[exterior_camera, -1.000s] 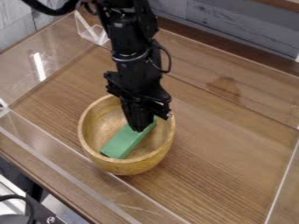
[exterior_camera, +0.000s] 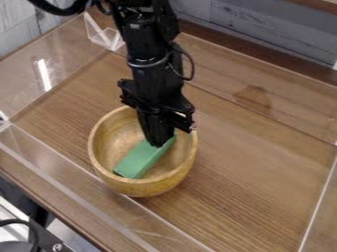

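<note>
A yellow bowl stands on the wooden table, with a green oblong block lying inside it. My black gripper reaches down from the top into the right back part of the bowl, by the upper end of the block. It appears shut; whether anything is between its fingertips is hard to see.
The wooden table is bare to the right and behind the bowl. Clear plastic edging runs along the left side, and a cable shows at the bottom left. A pale panel borders the back.
The arm's upper part has shifted very slightly; the bowl and block look unchanged.
</note>
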